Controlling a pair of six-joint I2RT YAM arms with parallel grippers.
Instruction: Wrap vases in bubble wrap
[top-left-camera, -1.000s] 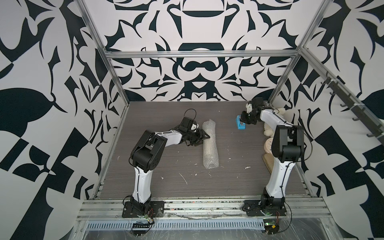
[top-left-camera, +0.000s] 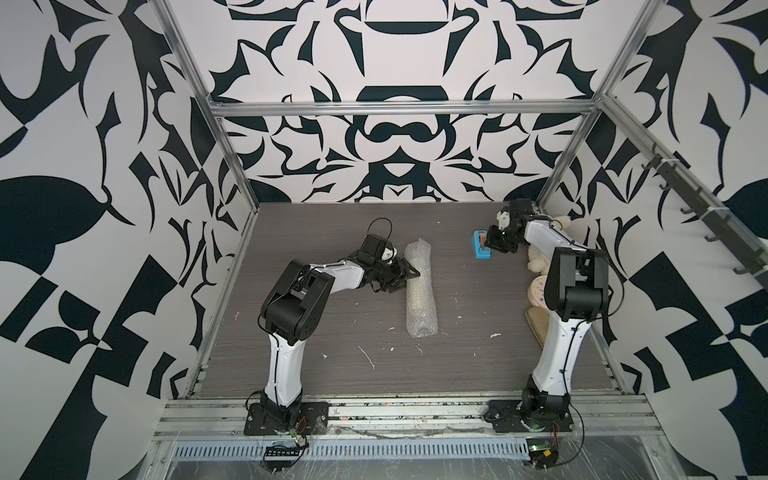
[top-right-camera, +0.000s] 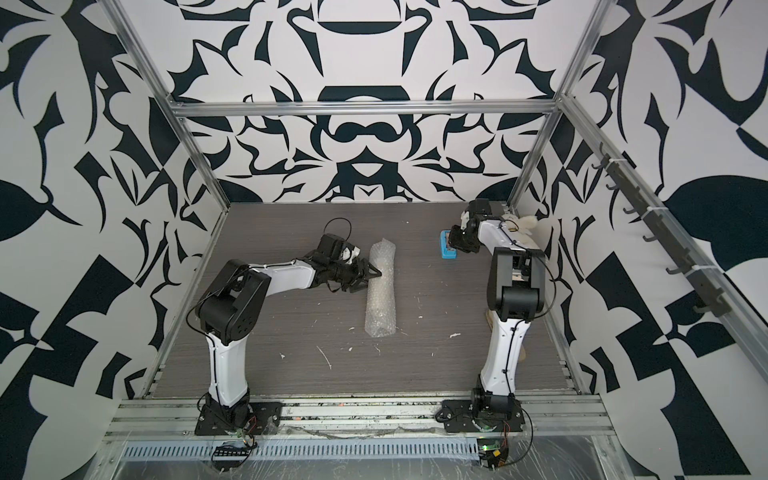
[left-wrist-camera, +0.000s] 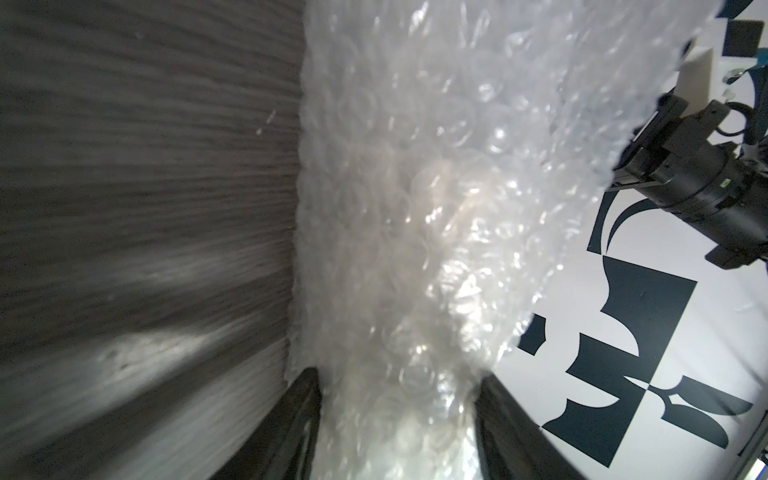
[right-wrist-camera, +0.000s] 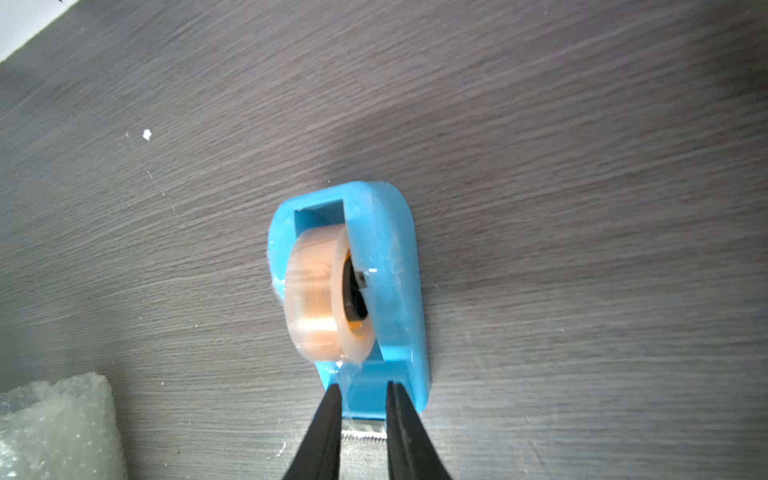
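A long roll of bubble wrap (top-left-camera: 421, 296) lies on the dark wooden table, its length running front to back. My left gripper is shut on the roll, with a finger on each side of it. Whatever is inside the wrap is only a pale blur through the bubbles. To the right stands a blue tape dispenser (right-wrist-camera: 396, 264) carrying a roll of clear tape (right-wrist-camera: 316, 296). My right gripper is open over the dispenser's cutter end; its fingers are empty and the dispenser rests on the table.
Behind the right arm, along the right edge, lie a plush toy (top-left-camera: 537, 260), a round pale object (top-left-camera: 537, 293) and a tan flat piece (top-left-camera: 539, 321). Small white scraps (top-left-camera: 366, 357) litter the table. Its front middle is otherwise clear.
My right gripper drew back a little to the right. The left arm, the roll and the dispenser have stayed put.
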